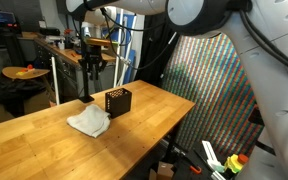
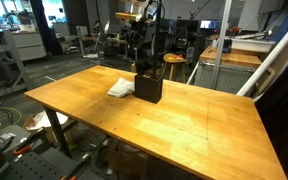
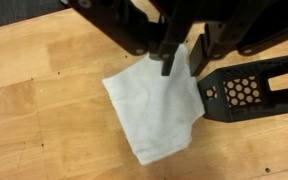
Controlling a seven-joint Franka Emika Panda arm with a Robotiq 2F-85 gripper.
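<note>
A white cloth (image 1: 89, 121) lies crumpled on the wooden table, just beside a black box (image 1: 118, 102) with holes in its side. From the other side, the cloth (image 2: 122, 88) shows next to the box (image 2: 148, 88). My gripper (image 1: 92, 65) hangs above the table, clear of both. In the wrist view the gripper is open over the cloth (image 3: 156, 112), with nothing held between its fingers. The box's perforated wall (image 3: 246, 92) stands close along the cloth's right edge there; whether they touch is hard to tell.
Bare tabletop (image 1: 44, 148) stretches to the left and front of the cloth. More free surface (image 2: 209, 120) lies on the other side of the box. A small dark object (image 1: 86, 98) stands near the back table edge. Cables and clutter sit below the table's near edge.
</note>
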